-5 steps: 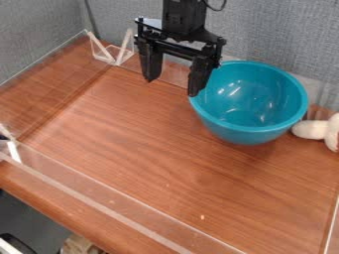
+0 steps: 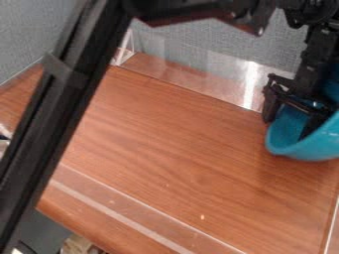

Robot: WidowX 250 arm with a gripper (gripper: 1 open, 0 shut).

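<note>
A black gripper (image 2: 294, 99) is at the right edge, over and partly inside a blue bowl (image 2: 302, 143), which is cut off by the frame edge. The dark fingers reach down to the bowl's inner side; their grip on it is hard to make out. A long dark arm segment crosses the upper left diagonally, hiding part of the scene.
The wooden tabletop (image 2: 159, 174) is mostly clear, with clear low walls along its edges. A grey wall (image 2: 205, 40) stands behind. A clear plastic triangular stand at the back left is partly hidden by the arm.
The gripper has moved right and down into the bowl, and the bowl has shifted right, partly out of view. The white toy at the right is no longer visible. A dark arm segment now crosses the left.
</note>
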